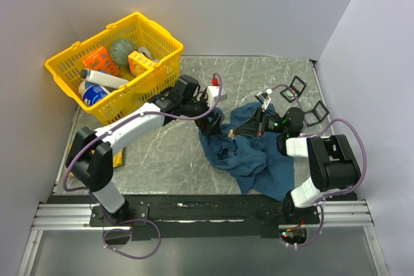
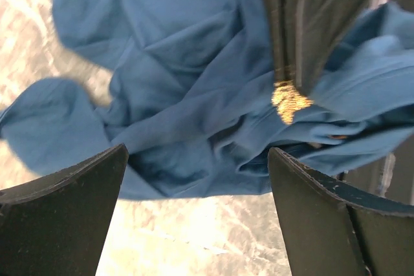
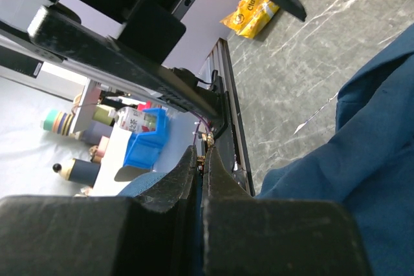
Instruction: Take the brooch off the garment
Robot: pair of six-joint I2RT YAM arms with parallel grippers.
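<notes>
The dark blue garment (image 1: 249,159) lies crumpled on the marbled table. A small gold brooch (image 2: 288,101) sits at the fingertips of my right gripper (image 1: 233,134), which is shut on it. In the left wrist view the brooch shows against the blue cloth; whether it still touches the fabric I cannot tell. From the right wrist view, only gold bits of the brooch (image 3: 208,139) stick out past the closed fingers. My left gripper is open over the garment's left part, its fingers (image 2: 77,195) wide apart with nothing between them.
A yellow basket (image 1: 113,109) full of items stands at the back left. Black frames (image 1: 316,113) lie at the right edge. A yellow packet (image 3: 262,11) rests at the left, partly under the left arm. Bare table (image 1: 174,166) extends left of the garment.
</notes>
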